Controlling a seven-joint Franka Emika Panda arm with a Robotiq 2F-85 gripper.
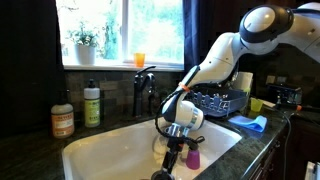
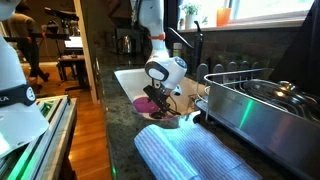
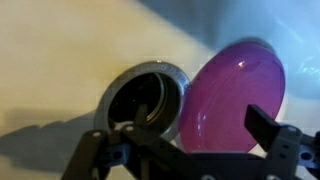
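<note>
My gripper is open low inside the sink, with nothing held between its fingers. Beneath it in the wrist view are the round dark drain with a metal rim and, against the drain's right edge, a smooth pink-purple object. That object may be a cup; its shape is hard to tell from above. In exterior view 1 the pink object stands just right of the gripper, and the drain shows below left. Exterior view 2 has the purple object partly behind the gripper.
The white sink is otherwise largely clear on its left side. A black faucet rises behind it. Bottles stand at the back left. A dish rack and a blue cloth are on the counter.
</note>
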